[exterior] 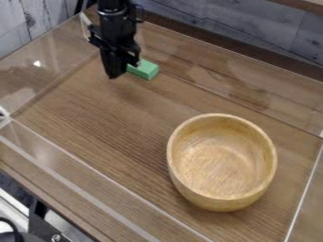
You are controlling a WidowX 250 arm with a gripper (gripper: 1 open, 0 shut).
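The dark robot arm with its gripper (121, 47) reaches in from the top of the camera view, over the back left of the wooden table (101, 161). Just right of the gripper lies a small green block (143, 70). The fingers are small and dark, and whether they are open or shut does not show clearly.
A large empty tan oval bowl (221, 165) fills much of the front right. The table's left edge drops to a dark area at the lower left. The middle and back right are clear.
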